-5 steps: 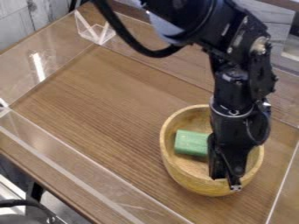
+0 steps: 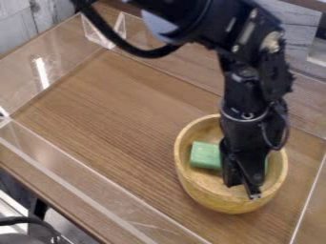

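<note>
A light wooden bowl (image 2: 204,194) sits on the wooden table at the lower right. A green block (image 2: 204,156) lies inside it, on the left, partly hidden by the gripper. My black gripper (image 2: 242,173) reaches down into the bowl over the block, which shows on both sides of it. It looks shut, and I see nothing clearly held between its fingers.
The wooden table (image 2: 90,114) is clear to the left of the bowl, with transparent edging along its left and front. A clear plastic piece stands at the back left. A pale object behind the arm is partly hidden.
The gripper is a little further left over the bowl than a second ago, now covering more of the green block.
</note>
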